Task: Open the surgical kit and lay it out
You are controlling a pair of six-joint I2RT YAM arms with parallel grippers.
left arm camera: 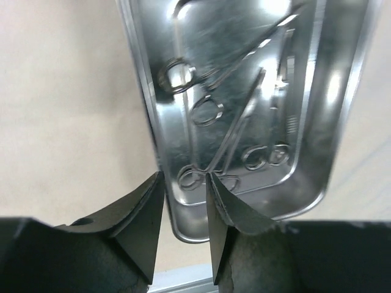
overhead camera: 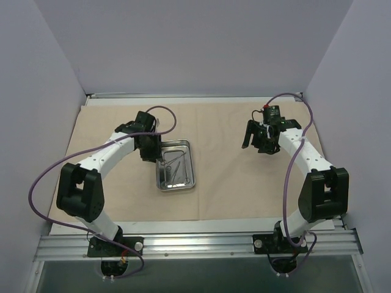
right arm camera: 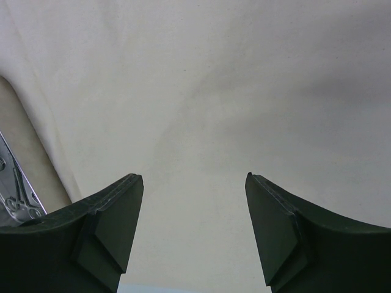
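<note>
The steel instrument tray [overhead camera: 190, 171] holds several metal instruments, among them ringed scissor-like tools [left arm camera: 241, 122]. My left gripper [overhead camera: 154, 157] is over the tray's left side. In the left wrist view my left gripper stands open above the tray's wall, with nothing held between its fingertips. My right gripper [overhead camera: 252, 137] hangs open over bare cloth to the right of the tray. The right wrist view shows my right gripper empty, with part of the tray at the left edge.
A beige cloth [overhead camera: 223, 183] covers the table, clear between the tray and the right arm and at the front left. Grey walls [overhead camera: 360, 91] bound the sides and back. A pale strip and metal rail [overhead camera: 195, 241] run along the front.
</note>
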